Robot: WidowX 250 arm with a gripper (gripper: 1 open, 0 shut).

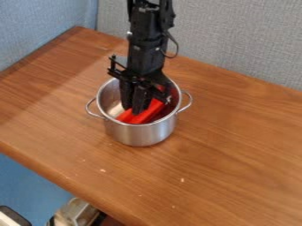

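Observation:
A steel pot (139,133) with two loop handles stands on the wooden table. Inside it lies a long red object (139,114), with some pale and dark areas beside it that are too small to tell apart. My black gripper (147,99) reaches down into the pot from above, its fingers over the red object. The fingertips are partly hidden, so what lies between them is unclear.
The wooden table (230,159) is clear to the right and left of the pot. Grey padded walls stand at the back and left. A metal fixture (76,214) sits below the table's front-left edge.

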